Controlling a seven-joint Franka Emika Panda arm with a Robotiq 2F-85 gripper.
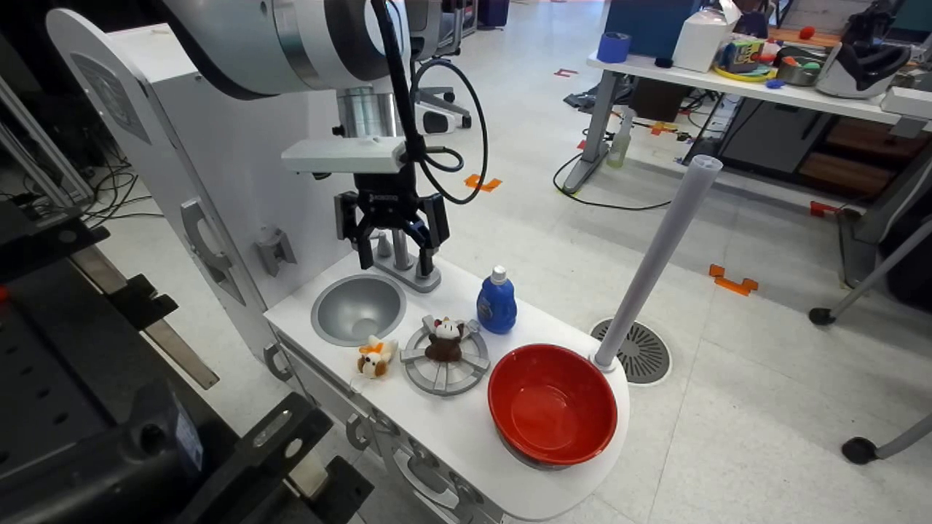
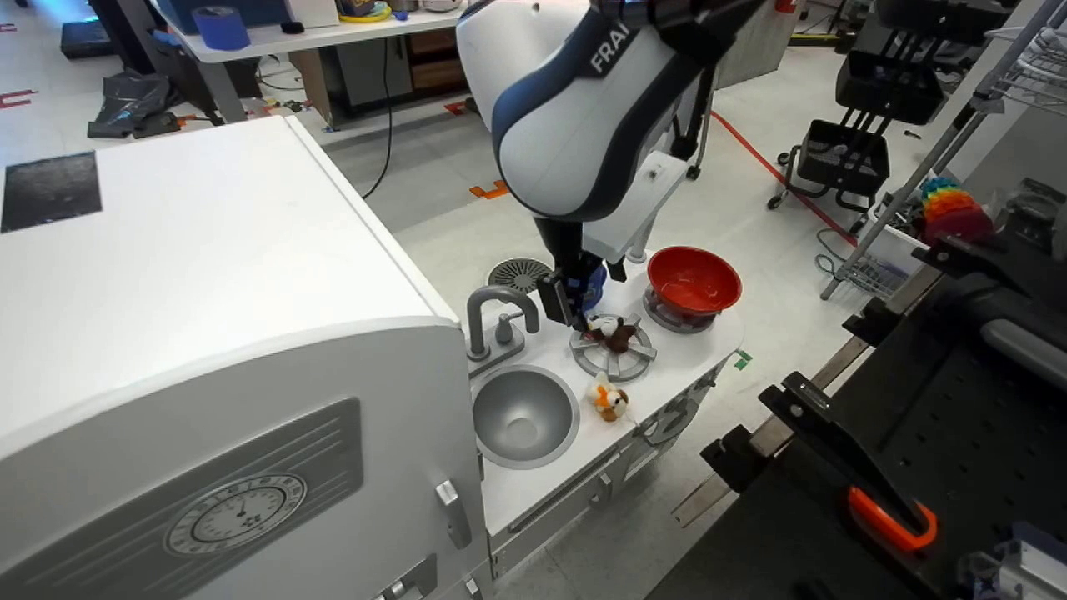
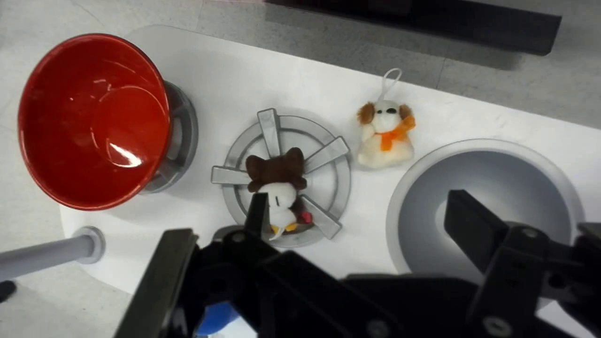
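Observation:
My gripper hangs above the back of the toy kitchen counter, near the faucet. Its fingers stand wide apart, and the wrist view shows nothing between the fingers. A brown and white plush toy lies on the grey burner ring. Between burner and sink, near the counter's front edge, lies a white plush dog with an orange scarf. The red bowl sits on another burner at the counter's rounded end. A blue bottle stands upright behind the plush on the burner.
The grey sink basin is empty; the grey faucet rises behind it. A grey post stands beside the bowl. The tall white cabinet walls off the sink side.

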